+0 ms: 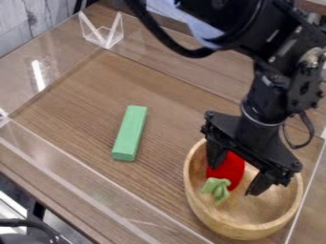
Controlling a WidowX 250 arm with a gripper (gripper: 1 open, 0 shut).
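My black gripper [245, 151] reaches down from the upper right over a light wooden bowl [258, 222] at the lower right. A red object with a green leafy top, like a toy strawberry or vegetable [224, 172], sits in the bowl, under and between the gripper's fingers and partly hidden by them. The fingers are apart; whether they touch the red object I cannot tell. A green rectangular block [130, 132] lies on the wooden table to the left of the bowl.
A clear V-shaped plastic object [103, 29] stands at the top left near the table's edge. The wooden table [90, 105] is clear around the green block. Black cables cross the lower left corner.
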